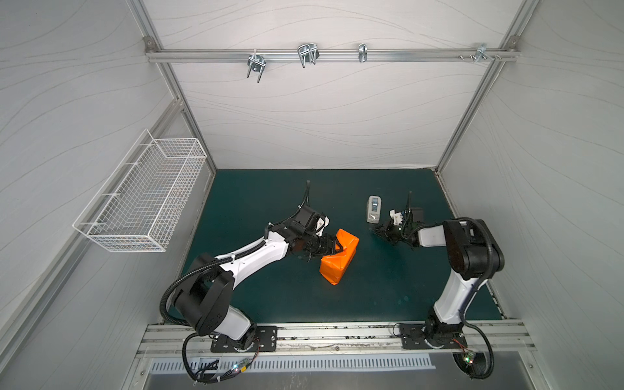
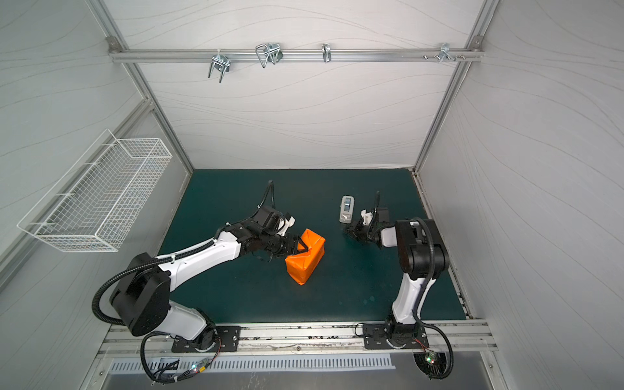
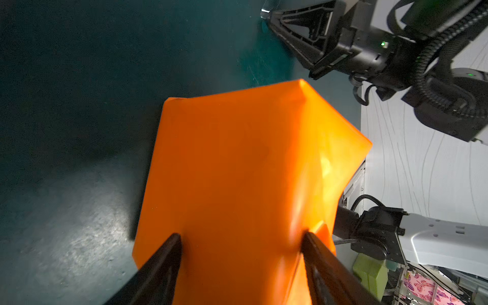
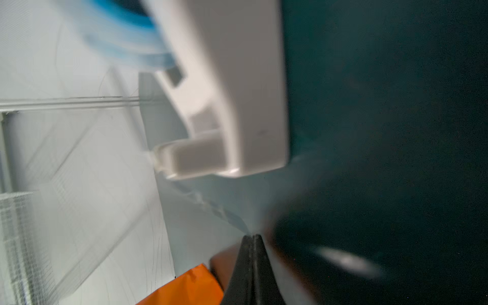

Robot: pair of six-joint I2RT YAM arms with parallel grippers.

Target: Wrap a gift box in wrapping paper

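An orange paper-wrapped box rests on the green mat, with a loose flap on one side in the left wrist view. My left gripper is at the box, its dark fingers either side of the orange paper; whether they grip it is unclear. My right gripper is shut, with the end of a clear tape strip at its fingertips, just in front of a grey tape dispenser with a blue roll, blurred in the right wrist view.
A white wire basket hangs on the left wall. Metal clamps sit on the rear rail. The mat's back and front stretches are mostly clear.
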